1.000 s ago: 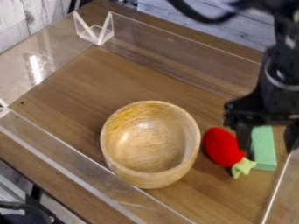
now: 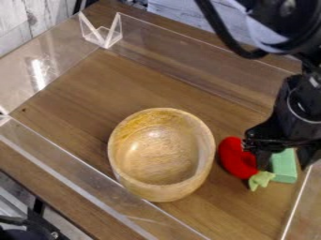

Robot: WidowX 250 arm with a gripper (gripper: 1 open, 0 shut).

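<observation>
My black gripper (image 2: 271, 148) is at the right, low over a green block (image 2: 284, 167) and just beside a red soft object with a pale green top, like a toy pepper or strawberry (image 2: 236, 157). Its fingertips are dark and partly overlapped, so their grip on anything is not clear; the open stance is hard to see. A wooden bowl (image 2: 162, 154) stands left of the red object.
The wooden tray floor (image 2: 100, 103) is clear at the upper left. Clear plastic walls border it, with a small clear bracket (image 2: 103, 33) at the top left corner.
My arm and gripper have shifted slightly, with more of the upper arm and cable now showing at the top. The bowl, red object and green block look unmoved.
</observation>
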